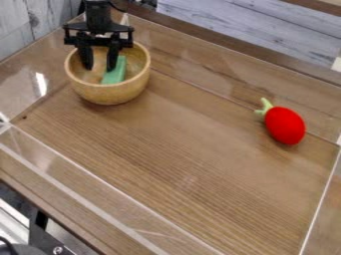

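At the upper left of the camera view, my gripper reaches down into a wooden bowl, with its black fingers at the bowl's back half. A green object lies in the bowl, at or just beside the fingertips. Whether the fingers are closed on it is too small to tell.
A red vegetable with a green stem lies at the right of the wooden table. The middle and front of the table are clear. A pale wall edge runs along the upper left.
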